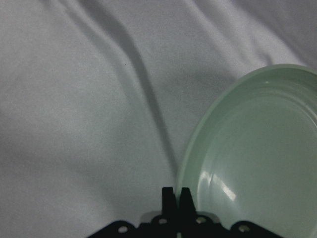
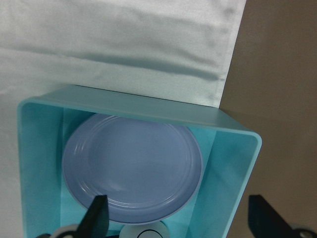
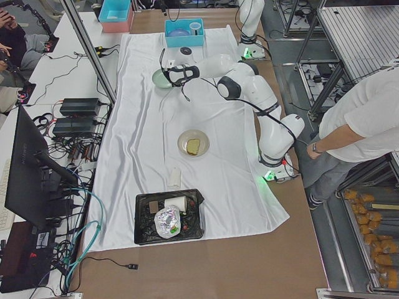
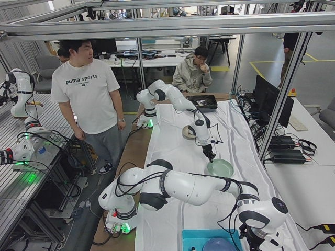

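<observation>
A green plate (image 1: 257, 153) is held by my left gripper just above the white cloth, also seen in the right view (image 4: 220, 168). My left gripper is at its left rim, fingertips close together on the rim. My right gripper stands open above a blue bin (image 2: 233, 158) holding a periwinkle plate (image 2: 131, 158) and a white object beside it.
A beige plate with a yellow item (image 3: 193, 147) lies mid-cloth. A black tray (image 3: 143, 224) with a foil bundle and other items is at the near end. A person stands beside the table's side.
</observation>
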